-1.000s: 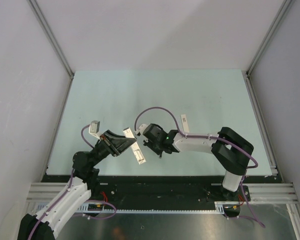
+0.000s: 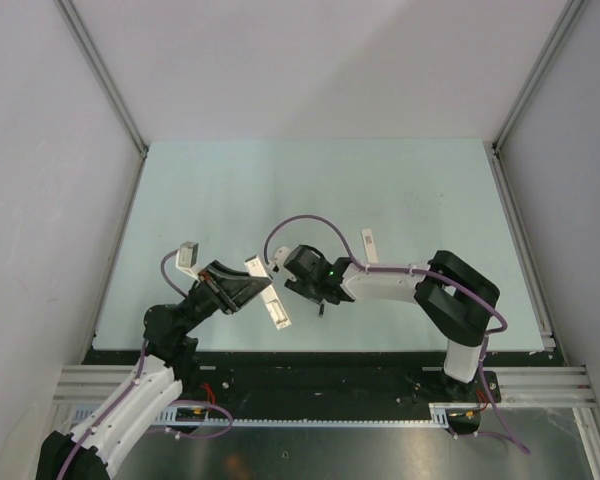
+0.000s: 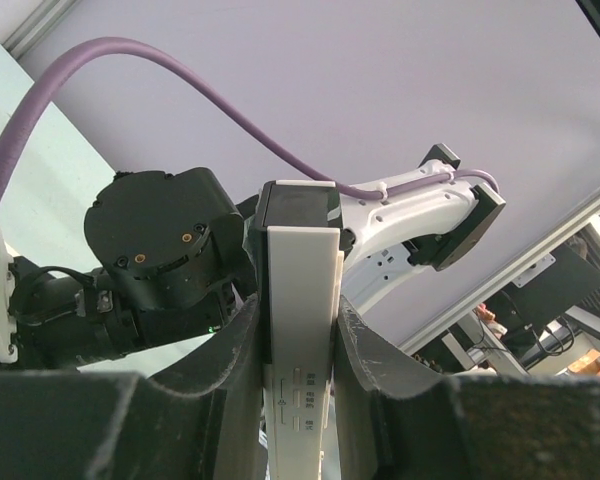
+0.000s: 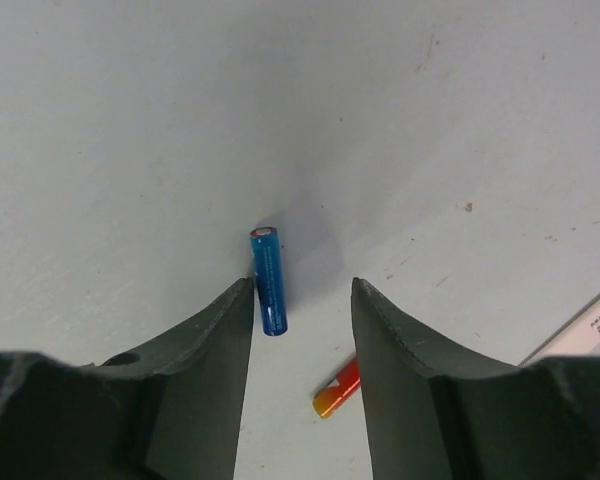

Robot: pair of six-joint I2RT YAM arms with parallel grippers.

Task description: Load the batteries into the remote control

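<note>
My left gripper [image 2: 255, 285] holds the white remote control [image 2: 275, 308] aslant at the table's front left, shut on it; in the left wrist view the remote [image 3: 298, 410] fills the space between the fingers. My right gripper hangs over the table with its fingers apart and nothing held. Between and just beyond them lies a slim blue battery [image 4: 268, 280]. A red battery [image 4: 338, 388] lies beside it, partly hidden behind the right finger.
A pale strip [image 2: 369, 244], likely the battery cover, lies right of centre; its end [image 4: 590, 325] shows at the right wrist view's edge. The back of the table [image 2: 320, 175] is clear.
My right arm has shifted slightly toward the back since about a second ago. The left arm and the remote show no visible movement.
</note>
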